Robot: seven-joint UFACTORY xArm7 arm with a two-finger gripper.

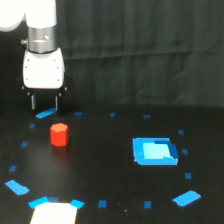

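Note:
My gripper [44,97] hangs at the upper left over the dark table, below a white wrist; its two dark fingers stand apart, with nothing visible between them. A red hexagonal object [59,134] sits on the table below and to the right of the gripper. At the right lies a blue square piece [137,151] with a pale inner part [157,151]; whether it is a tray or a flat marking is unclear.
Small blue tape marks [185,198] are scattered over the table [110,180]. A pale yellowish object [54,214] shows at the bottom edge. The middle of the table is clear. A dark curtain stands behind.

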